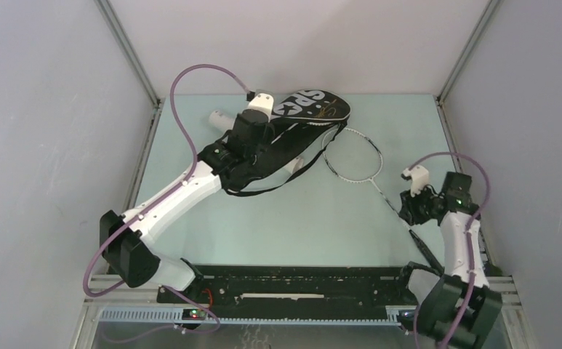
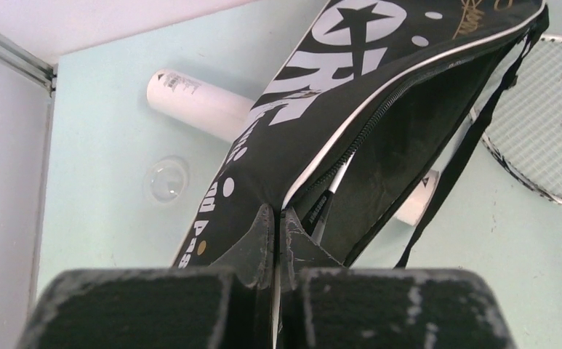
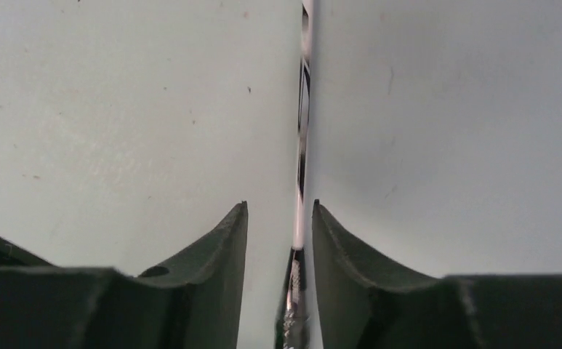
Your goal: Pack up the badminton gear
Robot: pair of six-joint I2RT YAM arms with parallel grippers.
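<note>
A black racket bag (image 1: 314,105) with white lettering lies unzipped at the back centre. My left gripper is shut on the bag's edge beside the zip and holds the opening wide. Inside it a thin shaft (image 2: 341,173) with a dark part shows. To the bag's right, a badminton racket (image 1: 377,186) lies on the table, its head near the bag and its dark handle (image 1: 427,252) toward the front right. My right gripper stands part open over the racket; in the right wrist view the shaft (image 3: 303,131) passes between its fingers, apparently ungripped.
A white tube (image 2: 201,102) lies against the bag's left side. Another white cylinder end (image 2: 417,200) pokes out on the right; whether both are one tube is hidden. A clear round cap (image 2: 167,179) rests on the left. The table's front middle (image 1: 299,233) is bare.
</note>
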